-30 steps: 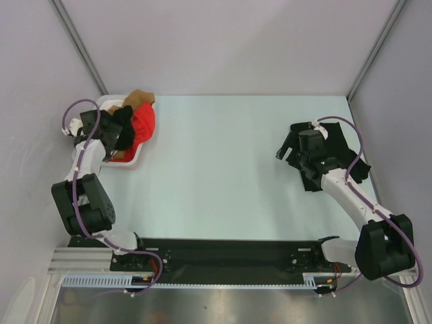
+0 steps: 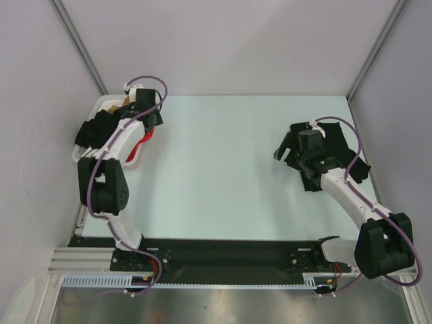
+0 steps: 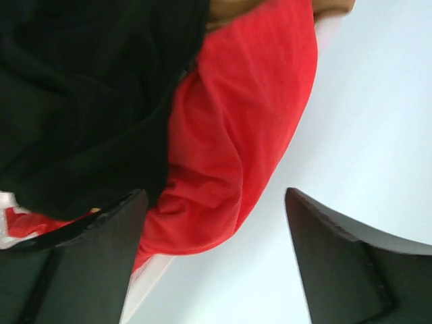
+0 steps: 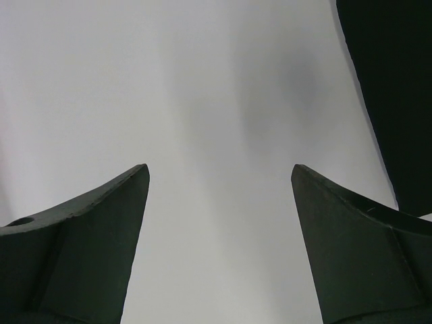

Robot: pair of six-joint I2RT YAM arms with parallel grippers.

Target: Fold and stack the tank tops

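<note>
A white bin (image 2: 135, 156) at the back left holds a heap of tank tops. In the left wrist view, a red top (image 3: 229, 145) hangs over the bin's rim beside a black top (image 3: 88, 101), with a brown cloth (image 3: 233, 9) behind them. My left gripper is above the red top's edge, fingers apart, nothing held between them. At the right of the table lies a flat black top (image 2: 342, 145). My right gripper is open at that top's left side, over bare table, and holds nothing.
The middle of the white table (image 2: 216, 162) is bare from back to front. A wall rises close beyond the bin at the left, another by the flat black top at the right.
My left arm has swung right, from over the black top at the bin's left side to the red top at its right rim. The right arm has stayed still.
</note>
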